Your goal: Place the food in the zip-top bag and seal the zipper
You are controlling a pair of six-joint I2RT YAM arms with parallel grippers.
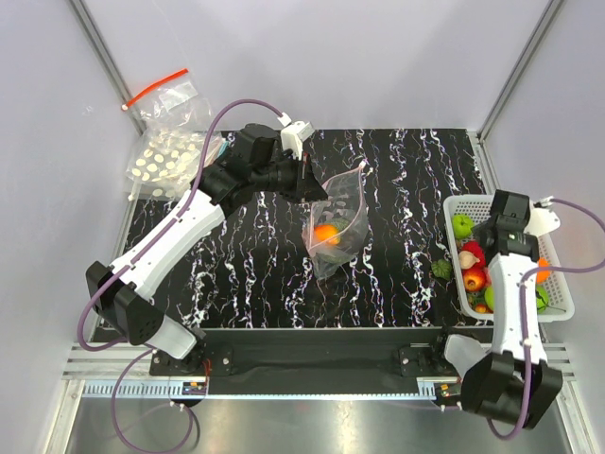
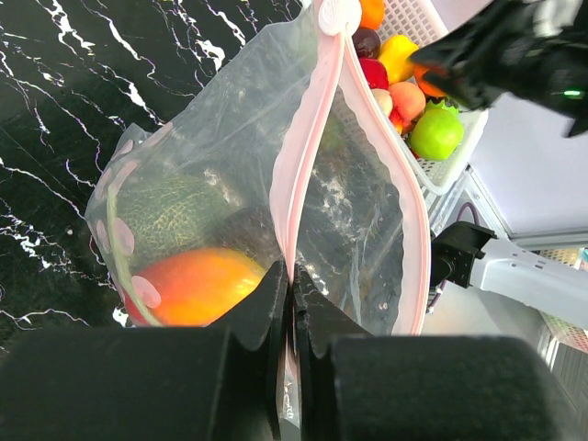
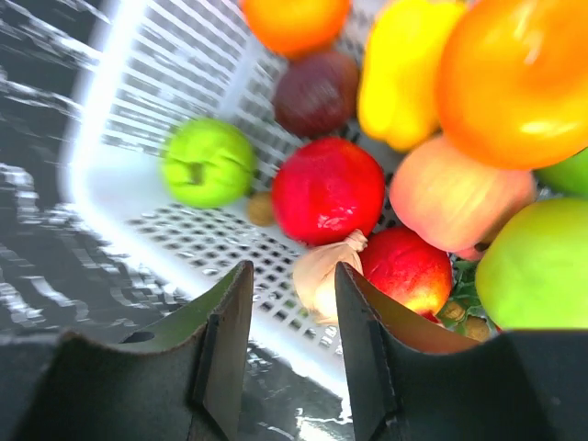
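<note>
A clear zip top bag (image 1: 352,203) stands mouth-open in the middle of the table. My left gripper is shut on one side of its pinkish rim. Inside the bag lie an orange-red food piece (image 2: 197,285) and a greenish one (image 2: 170,216) seen through the plastic. My right gripper is over the white basket of food, its fingers some way apart. Basket slats show between them, and an onion (image 3: 317,287) sits partly behind one finger. Whether it grips anything is unclear. A red pomegranate-like fruit (image 3: 329,191) and a green apple (image 3: 209,163) lie nearby.
The white basket (image 1: 456,284) at the right edge holds several fruits and vegetables. Beside it on the table lies a small green piece (image 1: 441,270). Other plastic bags (image 1: 170,161) hang over the back left edge. Dark tabletop between bag and basket is free.
</note>
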